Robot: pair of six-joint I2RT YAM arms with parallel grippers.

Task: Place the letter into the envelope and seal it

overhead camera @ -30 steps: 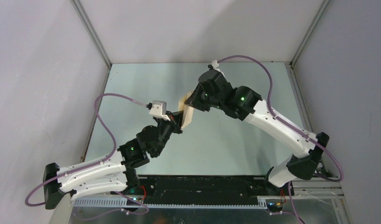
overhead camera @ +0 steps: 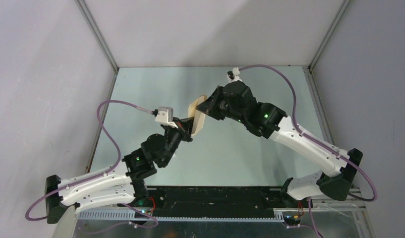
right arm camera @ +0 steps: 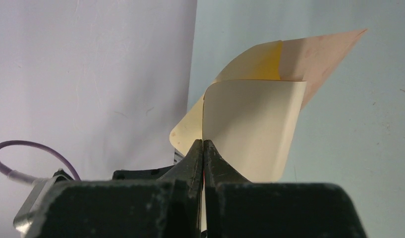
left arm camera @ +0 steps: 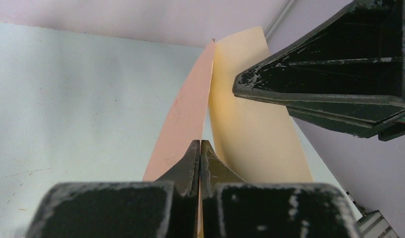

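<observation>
A bent piece of tan and cream paper (overhead camera: 193,111) is held upright between my two grippers in the top view. I cannot tell which panel is letter and which is envelope. In the left wrist view my left gripper is shut at the lower edge of a pinkish-tan panel (left arm camera: 185,114), a curved cream panel (left arm camera: 255,134) beside it. My right gripper overlaps that cream panel's right side. In the right wrist view my right gripper is shut on the left edge of a pale cream panel (right arm camera: 252,126); a yellowish panel (right arm camera: 245,62) and a tan flap (right arm camera: 319,54) show behind it.
The pale table (overhead camera: 250,158) around and below the paper is clear. A wall (overhead camera: 200,32) stands behind it, with side walls left and right. Both arms reach close together at the middle.
My right arm has shifted slightly rightward and its wrist has turned a little over the last second. The paper's outline has altered slightly. My left arm has barely moved.
</observation>
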